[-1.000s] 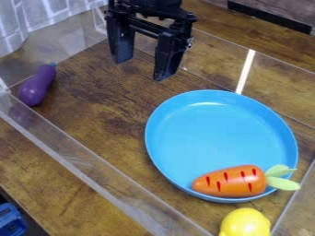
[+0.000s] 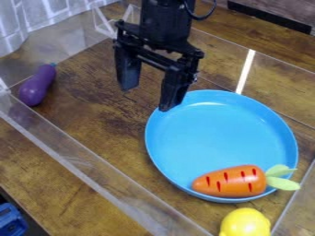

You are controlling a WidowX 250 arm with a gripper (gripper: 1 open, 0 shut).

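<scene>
The black gripper hangs over the wooden board, just above the upper left of a blue plate, open with nothing between its fingers. A toy carrot with red marks lies on the lower right of the plate. A purple eggplant lies at the left of the board.
A yellow lemon lies below the plate at the bottom right. Clear edging runs along the board's left and lower left. A blue object sits at the bottom left corner. The middle-left of the board is clear.
The gripper has moved toward the camera and down in the frame, closer to the plate. The plate, carrot, eggplant and lemon have not moved.
</scene>
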